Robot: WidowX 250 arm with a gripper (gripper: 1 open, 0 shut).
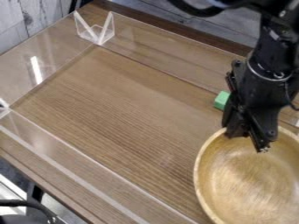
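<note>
A large wooden bowl (239, 197) sits at the bottom right. My black gripper (243, 133) hangs at the bowl's back rim, its tips low near that rim; whether anything is between them cannot be made out. Behind the gripper a small green object (221, 101) lies on the table (111, 118), partly hidden by the arm.
The left and middle of the wooden table are clear. Clear plastic brackets (96, 28) stand at the back left corner. A black cable (24, 205) runs off the lower left edge.
</note>
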